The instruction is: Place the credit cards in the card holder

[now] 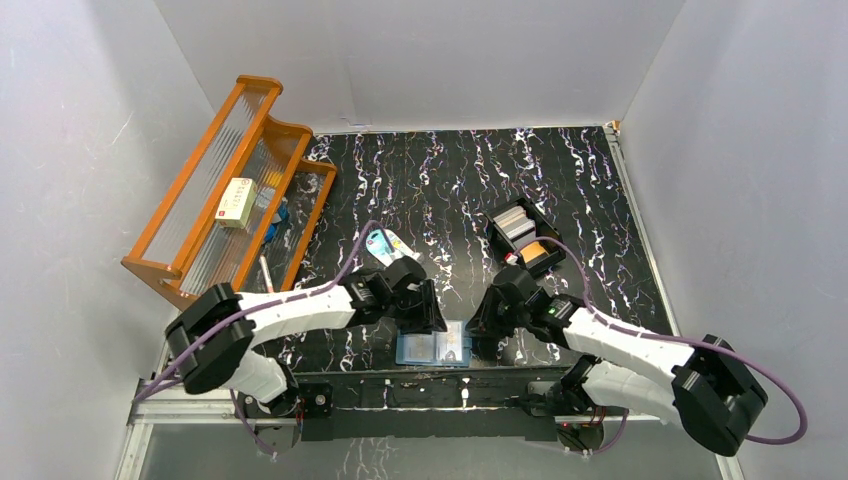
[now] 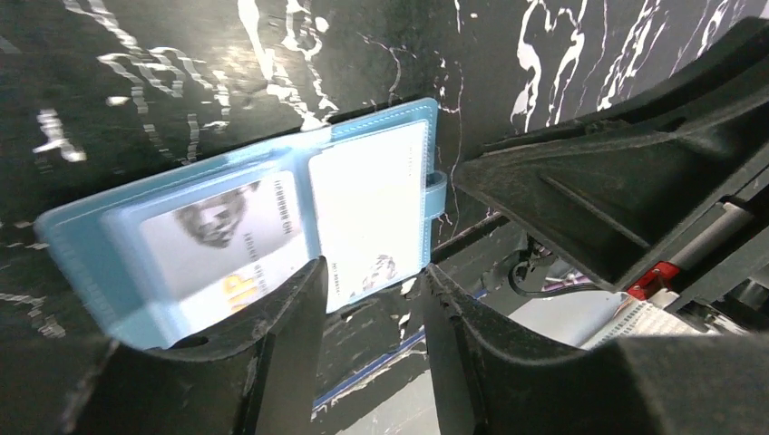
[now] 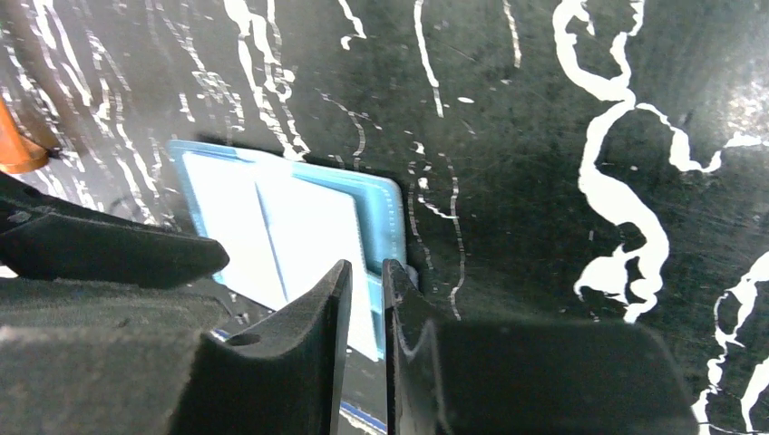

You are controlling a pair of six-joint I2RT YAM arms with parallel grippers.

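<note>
The blue card holder (image 1: 431,360) lies flat and opened out near the table's front edge. In the left wrist view, a white card (image 2: 370,208) covers its right half, and a card with a grey portrait and orange print (image 2: 195,272) shows on its left half. Whether each card is fully inside its pocket, I cannot tell. My left gripper hovers over the holder's near side, part open, nothing between its fingers. My right gripper stands at the holder's right edge with a narrow gap between its fingertips and nothing visible in it.
A black box (image 1: 553,226) with several items stands at back right. A blue and white packet (image 1: 393,246) lies behind my left arm. On the left is a wooden shelf (image 1: 205,150) holding a small carton (image 1: 237,203). The back middle of the table is clear.
</note>
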